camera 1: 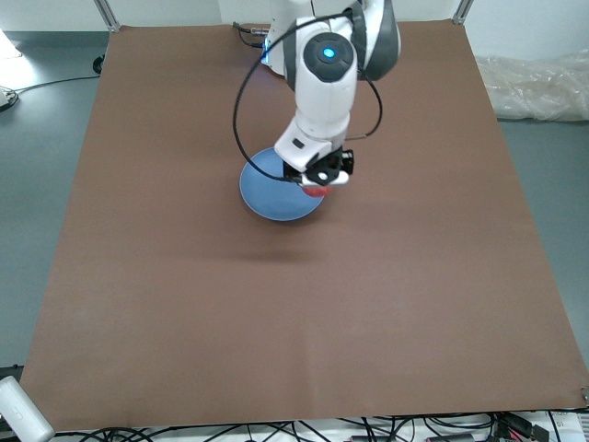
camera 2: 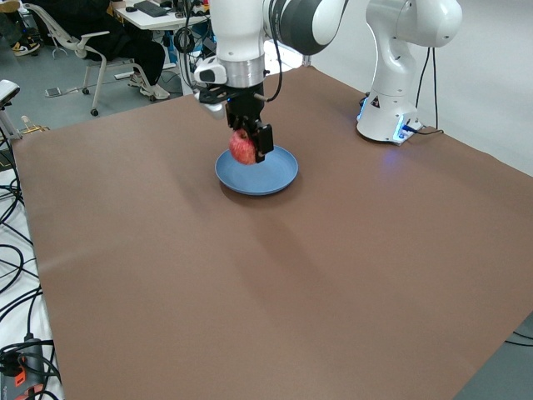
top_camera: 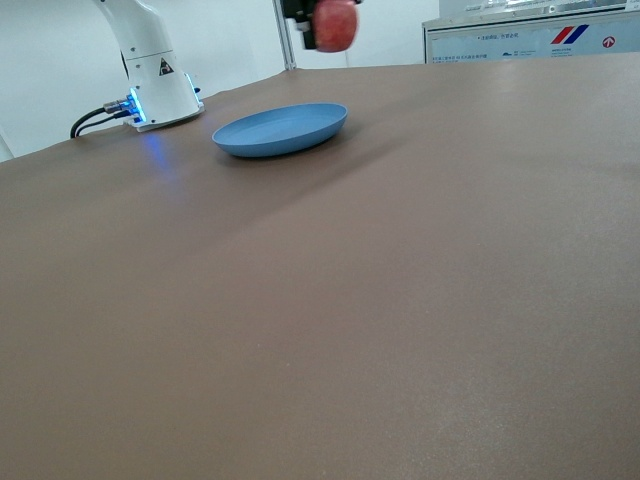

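My gripper (camera 2: pixel 250 143) hangs just above the blue plate (camera 2: pixel 254 182), shut on a red apple (camera 2: pixel 242 148). In the top view the apple (top_camera: pixel 335 25) is in the air, clearly higher than the plate (top_camera: pixel 279 130). In the left view the gripper (camera 1: pixel 316 173) covers the right part of the plate (camera 1: pixel 269 196), and only the lower edge of the apple (camera 1: pixel 316 191) shows.
The brown table (camera 1: pixel 304 313) is bare apart from the plate. My white arm base (camera 2: pixel 383 117) stands at the back edge. Cables run along the table's near edge in the left view.
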